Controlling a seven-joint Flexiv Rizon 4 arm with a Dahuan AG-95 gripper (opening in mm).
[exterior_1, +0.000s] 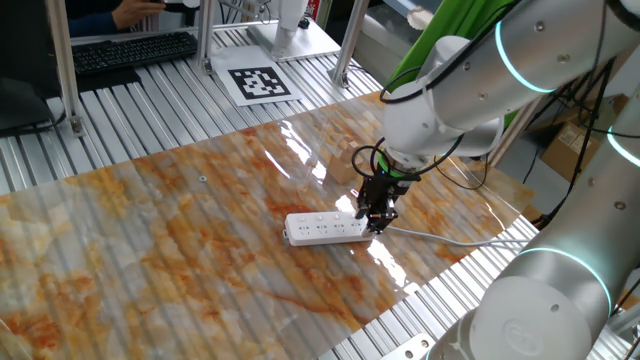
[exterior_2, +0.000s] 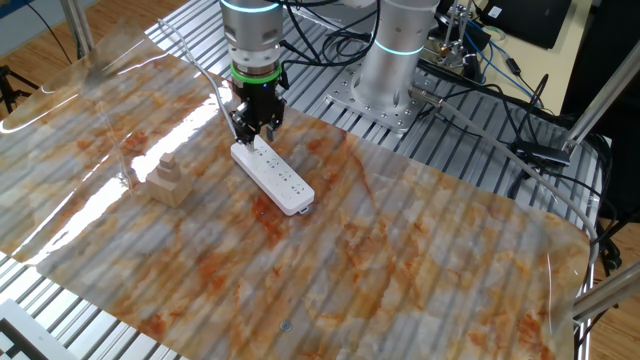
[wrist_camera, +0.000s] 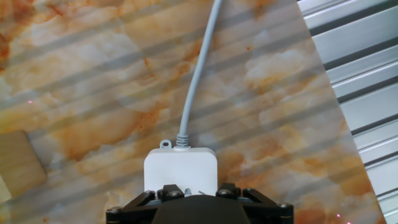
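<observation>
A white power strip (exterior_1: 327, 229) with a row of sockets lies flat on the marbled sheet. Its grey cord (wrist_camera: 198, 81) leaves from the end beneath my gripper (exterior_1: 376, 222). Seen in exterior view 2, the gripper (exterior_2: 258, 136) points down at that cord end of the strip (exterior_2: 275, 178). In the wrist view its black fingers (wrist_camera: 170, 191) overlap the strip's white end (wrist_camera: 180, 167), whose lower part they hide. Whether the fingers grip the strip or only stand over it cannot be made out.
A small wooden block piece (exterior_2: 168, 184) stands on the sheet to one side of the strip. The marbled sheet (exterior_1: 150, 260) is wide and mostly clear. Beyond its edge are metal slats, a printed marker (exterior_1: 259, 83) and a keyboard (exterior_1: 135, 52).
</observation>
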